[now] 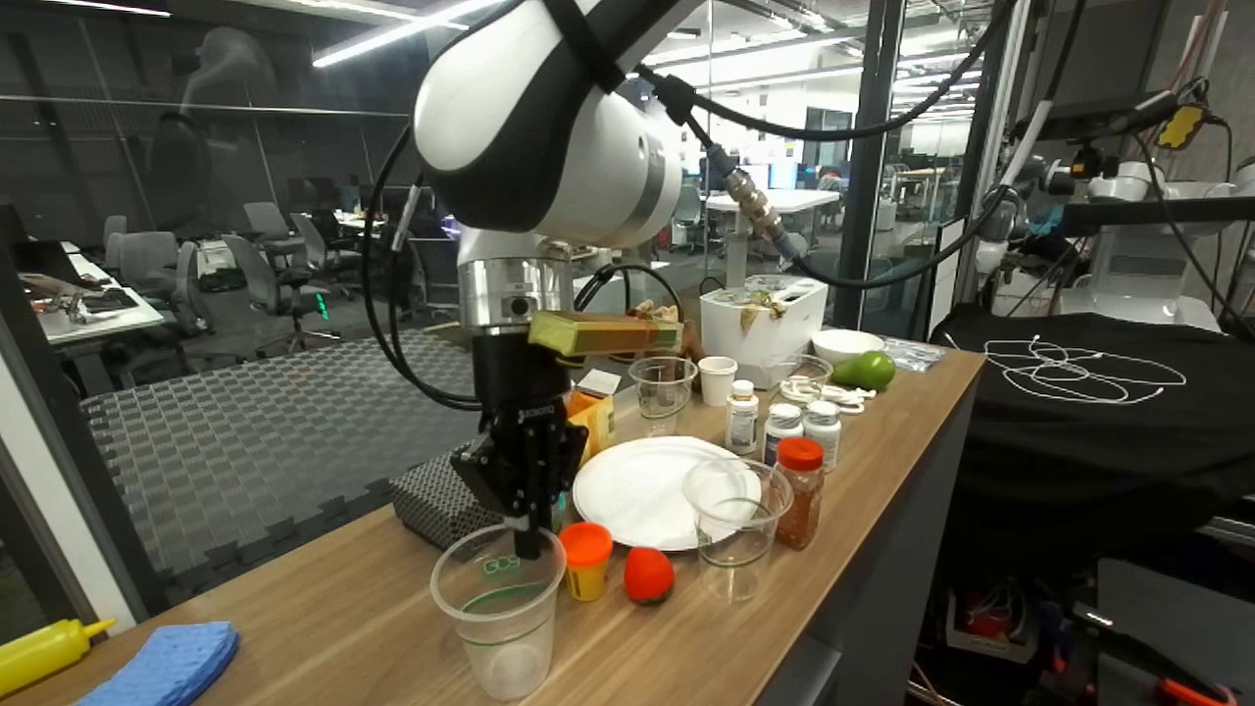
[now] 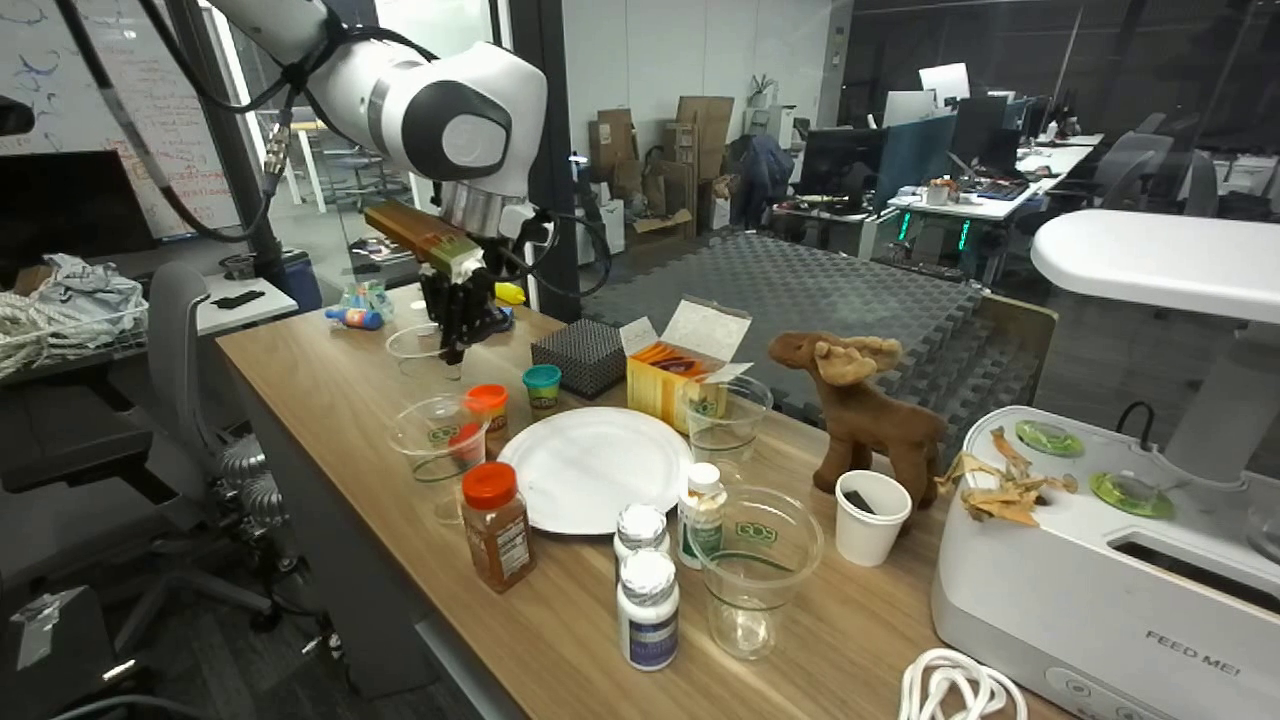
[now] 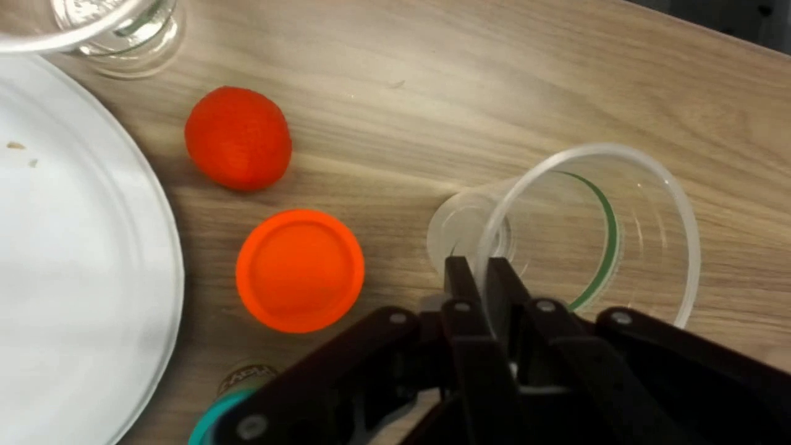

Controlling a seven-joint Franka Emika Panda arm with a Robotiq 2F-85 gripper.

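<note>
My gripper is shut on the near rim of a clear plastic cup point(image 3: 652, 222), one finger on each side of its wall. In the first exterior view the cup point(image 1: 508, 641) is roughly upright at the left of the table items, and the gripper point(image 1: 526, 543) points down at its rim. Whether the cup's base touches the wood cannot be told. The second exterior view shows this cup point(image 2: 414, 360) faintly, with the gripper point(image 2: 452, 352) at its edge. Close by are an orange-lidded tub point(image 3: 300, 271) and a red ball-like object point(image 3: 238, 138).
A white plate point(image 1: 641, 494) lies mid-table, with another clear cup point(image 1: 738, 553) and a red-capped jar point(image 1: 800, 494) beside it. A teal-lidded tub point(image 2: 542, 384) and dark mesh box point(image 2: 582, 356) stand near the back edge. A yellow bottle lies beside a blue cloth point(image 1: 165, 665).
</note>
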